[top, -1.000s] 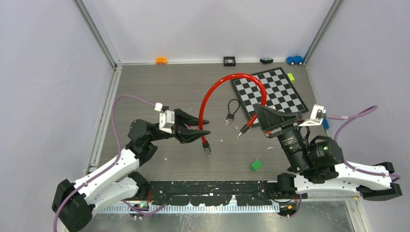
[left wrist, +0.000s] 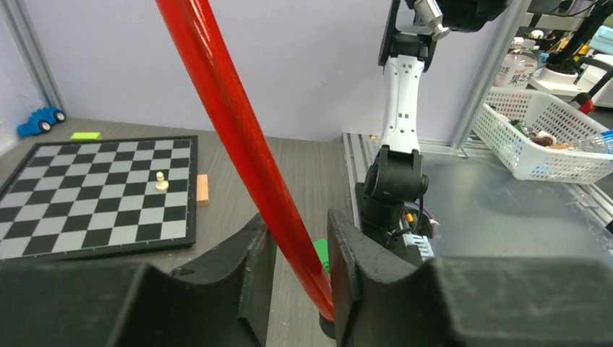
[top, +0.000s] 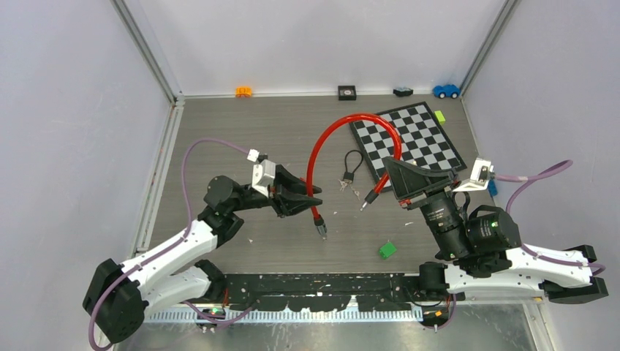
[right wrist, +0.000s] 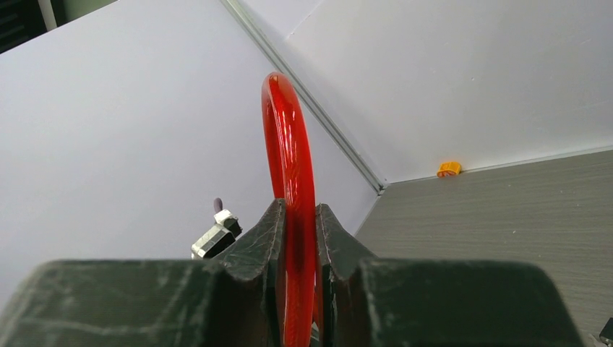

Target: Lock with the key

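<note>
A red cable lock (top: 353, 117) arches between the two arms, its metal end (top: 320, 227) hanging below my left gripper (top: 311, 194) and its other tipped end (top: 369, 197) below the right one. My left gripper's fingers stand part open around the lock; whether they grip it is unclear. My right gripper is shut on the lock. A loop with keys (top: 349, 175) lies on the table between the arms.
A chessboard (top: 409, 142) lies at the right rear, with a blue toy car (top: 446, 91) behind it. A green block (top: 387, 249) is near the front. The left part of the table is clear.
My left gripper and the lock's left end have moved slightly to the right and toward the front. The right arm looks unmoved.
</note>
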